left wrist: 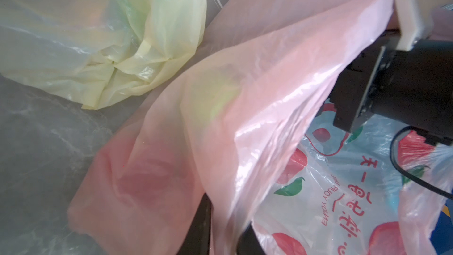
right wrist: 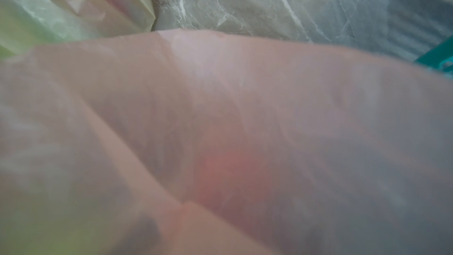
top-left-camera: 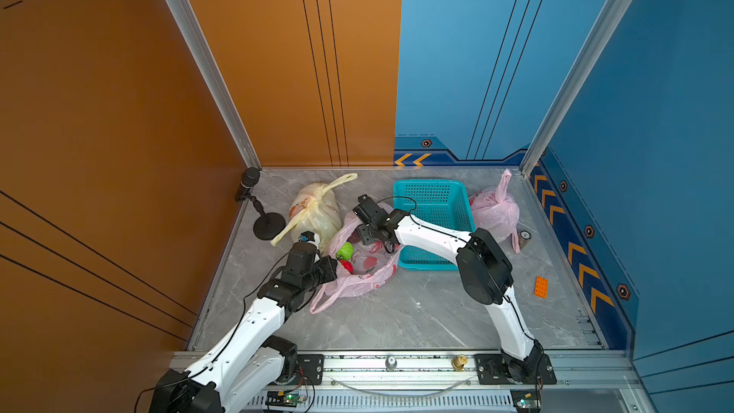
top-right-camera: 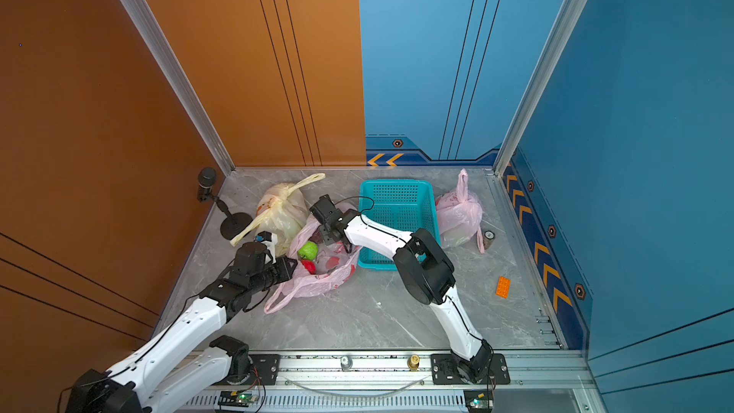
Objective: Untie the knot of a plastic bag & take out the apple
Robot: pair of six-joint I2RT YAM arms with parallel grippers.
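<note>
The opened pink plastic bag (top-left-camera: 359,283) lies left of centre, with a round green fruit (top-left-camera: 345,251) and a red one (top-left-camera: 346,265) in its mouth. My left gripper is at the bag's left side, its fingers (left wrist: 200,226) part open around gathered pink film. Beside the fruit, my right gripper (top-left-camera: 370,234) reaches into the bag from the right, open by what I make out, its fingertips hidden from above. Pink film covers most of the right wrist view, with a blurred red patch behind it.
A tied yellowish bag (top-left-camera: 316,210) stands behind the pink one. The teal basket (top-left-camera: 433,266) sits to the right, partly under my right arm. Farther right are another tied pink bag (top-left-camera: 495,216) and an orange block (top-left-camera: 541,286). The front middle table is clear.
</note>
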